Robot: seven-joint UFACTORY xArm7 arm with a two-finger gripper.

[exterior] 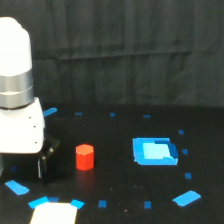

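A red block (85,157) stands on the black table, left of the middle. At the left edge of the view is the white arm, with my dark gripper (47,162) at its lower end. The gripper is left of the red block, with a dark gap apparent between them. Its fingers blend into the black background, so their opening is hard to make out. To the right lies a flat blue square (139,151) with a white patch (157,151) inside it.
Several small blue tape marks dot the table, including larger strips at the lower left (16,187) and lower right (186,198). A white piece (53,213) shows at the bottom edge. Between the red block and the blue square the table is clear.
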